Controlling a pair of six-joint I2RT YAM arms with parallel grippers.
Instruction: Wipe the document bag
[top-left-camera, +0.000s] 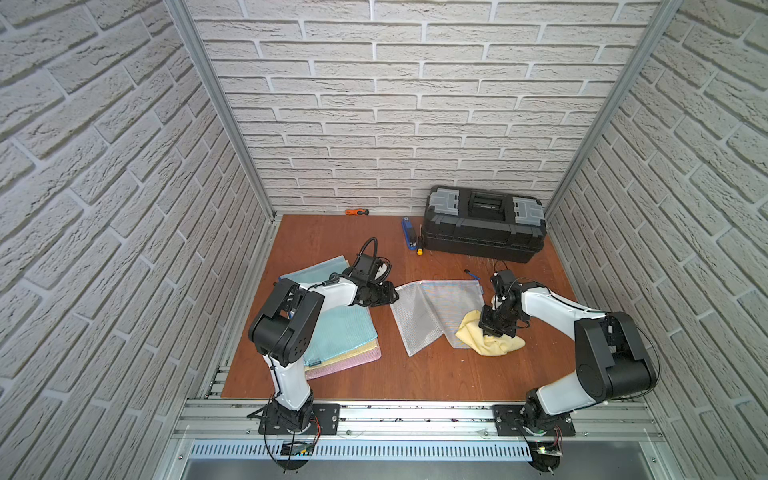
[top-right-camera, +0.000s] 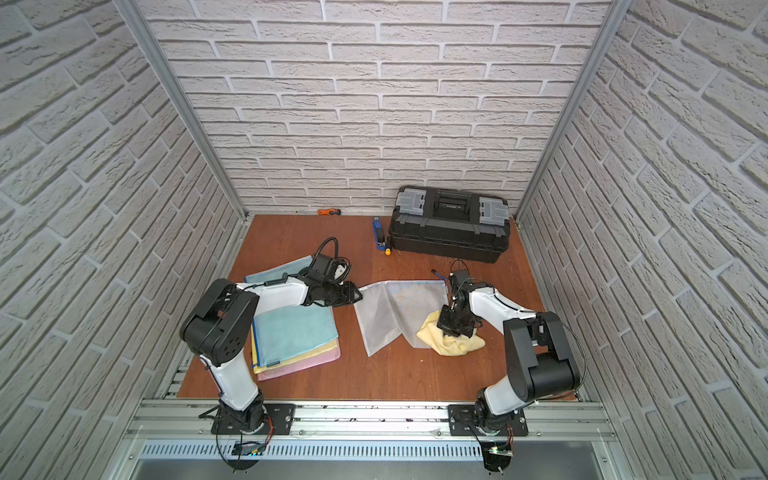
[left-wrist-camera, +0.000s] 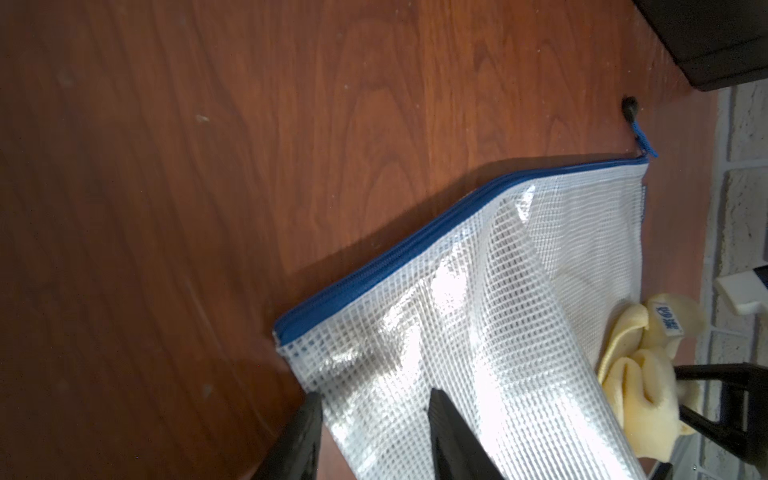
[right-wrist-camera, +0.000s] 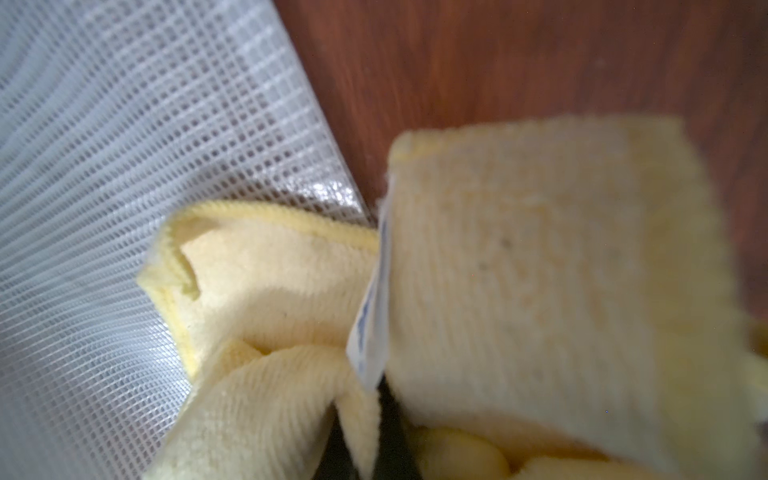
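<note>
The white mesh document bag (top-left-camera: 417, 318) with a blue zip edge lies in the middle of the table, buckled by a raised fold running down it. In the left wrist view, the fingers of my left gripper stand apart above the bag's left side (left-wrist-camera: 384, 360), just in from its zip corner. The gripper is open and grips nothing visible. My right gripper (top-left-camera: 487, 331) is shut on a bunched yellow cloth (top-left-camera: 480, 345). The right wrist view shows this cloth (right-wrist-camera: 264, 280) partly over the bag's right edge; its folds hide most of the fingers.
Blue, yellow and pink cloths (top-left-camera: 340, 332) lie stacked at the left under my left arm. A black toolbox (top-left-camera: 485, 226) stands at the back right, near a blue tool (top-left-camera: 409, 232) and an orange-handled one (top-left-camera: 357, 212). The table's front strip is bare.
</note>
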